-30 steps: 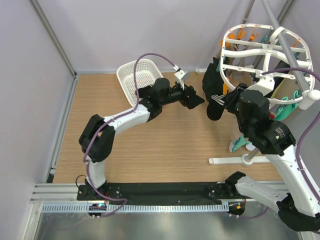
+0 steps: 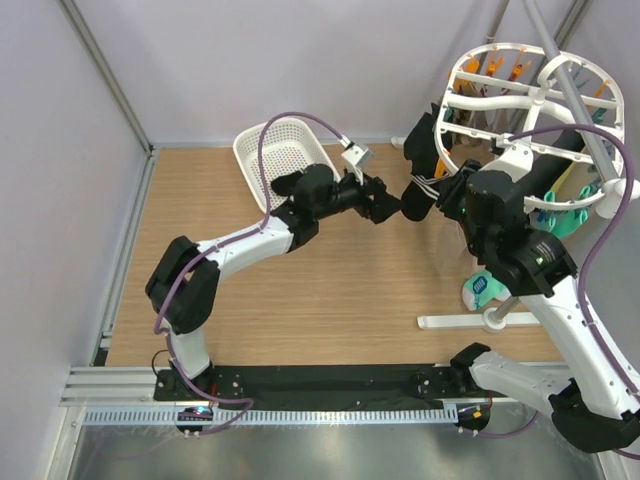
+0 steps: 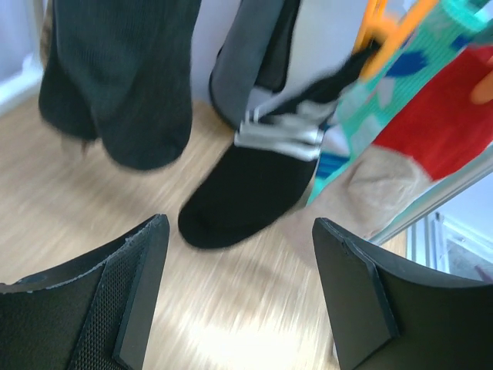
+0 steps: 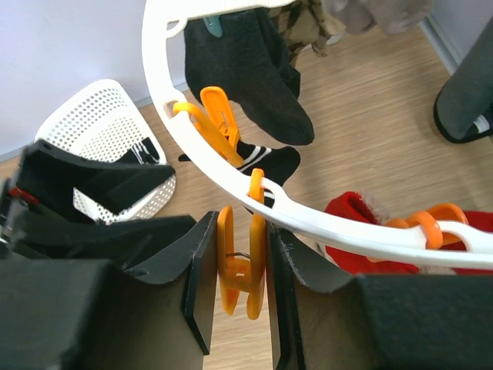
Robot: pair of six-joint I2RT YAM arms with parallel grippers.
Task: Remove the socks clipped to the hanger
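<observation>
A black sock with white stripes (image 2: pixel 418 198) hangs below the white round hanger (image 2: pixel 535 97); in the left wrist view this striped sock (image 3: pixel 250 189) dangles toe down. My left gripper (image 2: pixel 386 201) stands open just left of it, and that sock lies beyond the wide-apart fingers (image 3: pixel 135 285). At the hanger's rim (image 4: pixel 208 158), my right gripper is shut on an orange clip (image 4: pixel 256 266). Whether this clip bears the striped sock cannot be made out. Another orange clip (image 4: pixel 219 116) sits farther along the rim.
A white basket (image 2: pixel 250 150) stands at the back left; a black striped sock (image 4: pixel 142 152) lies in it. Other hanging socks crowd the hanger, among them a dark sock (image 3: pixel 150 85) and a red sock (image 4: pixel 354 235). The wooden floor (image 2: pixel 300 310) in front is clear.
The left gripper moved slightly left. The right gripper has shifted slightly left, and the hanger has turned a little, carrying the striped sock leftward.
</observation>
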